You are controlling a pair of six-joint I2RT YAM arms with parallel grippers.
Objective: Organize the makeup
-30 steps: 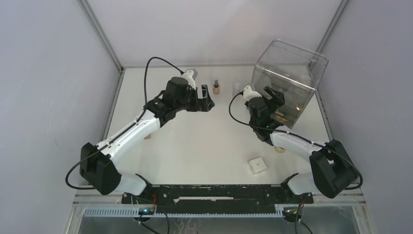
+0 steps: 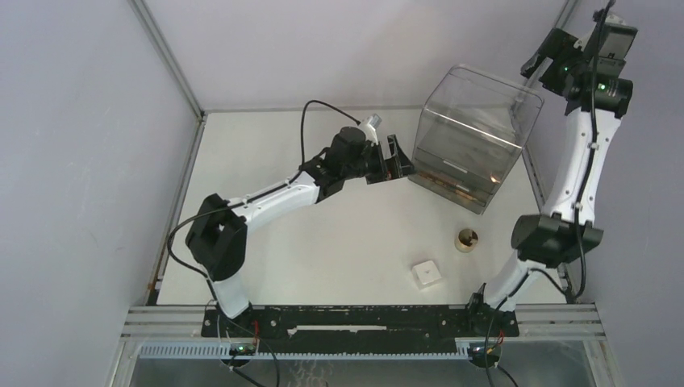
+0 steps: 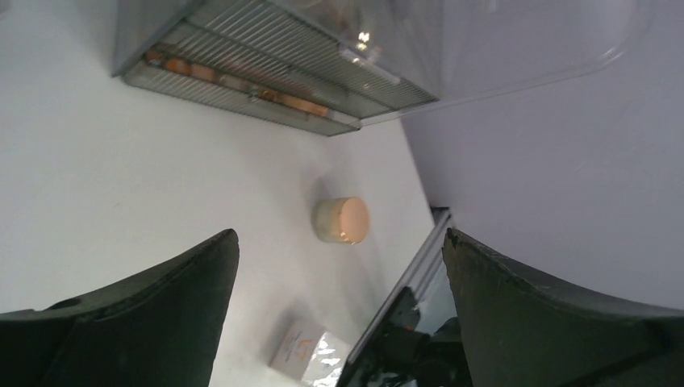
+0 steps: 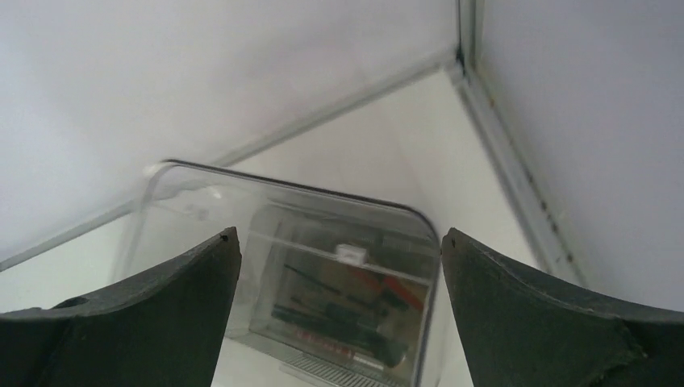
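Note:
A clear, tilted-looking makeup organizer [image 2: 472, 141] with drawers stands at the back right; its lower drawer holds items, seen in the left wrist view [image 3: 274, 81]. A small cream-gold jar [image 2: 466, 240] and a white box [image 2: 427, 273] lie in front of it. My left gripper [image 2: 391, 161] is open at the organizer's left side, above the table. My right gripper [image 2: 542, 60] is raised high beyond the organizer's back right corner, open, looking down at its lid [image 4: 323, 193] and the tubes inside.
The table's left and middle [image 2: 266, 258] are clear as far as visible. Walls and metal rails border the table at back and sides.
My left gripper has moved right toward the organizer. My right arm has swung from the organizer's front up to the back right, high above it.

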